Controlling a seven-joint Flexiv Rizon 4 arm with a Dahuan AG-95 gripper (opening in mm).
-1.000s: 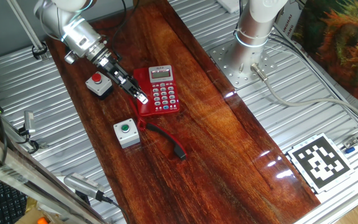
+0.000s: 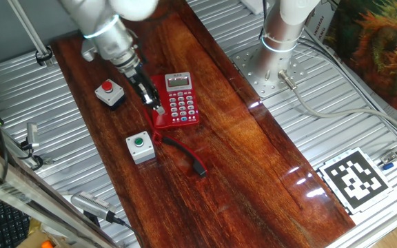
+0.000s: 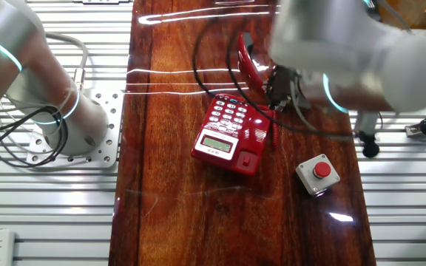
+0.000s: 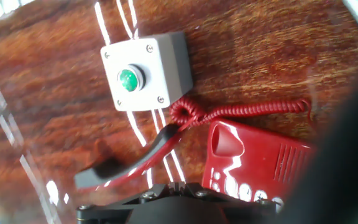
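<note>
A red desk phone (image 2: 174,102) lies on the wooden table with its cradle empty. Off its base, the red and black handset (image 2: 187,153) rests on the wood, joined by a coiled red cord (image 4: 247,110). My gripper (image 2: 159,109) hangs above the cradle side of the phone, pointing down. At the bottom of the wrist view its fingers appear together, nothing visible between them. Beside the cord stands a white box with a green button (image 4: 128,79); the arm hides this box in exterior view 2.
Another white box carries a red button (image 3: 322,170), near the table's edge. A marker board (image 2: 354,180) lies off the wooden table (image 2: 253,186), whose broad area beyond the handset is clear. The arm's base (image 2: 271,69) stands alongside.
My forearm has swung to the right and become steeper in exterior view 1, while the fingertips have hardly shifted above the phone. The phone, handset and button boxes have stayed put.
</note>
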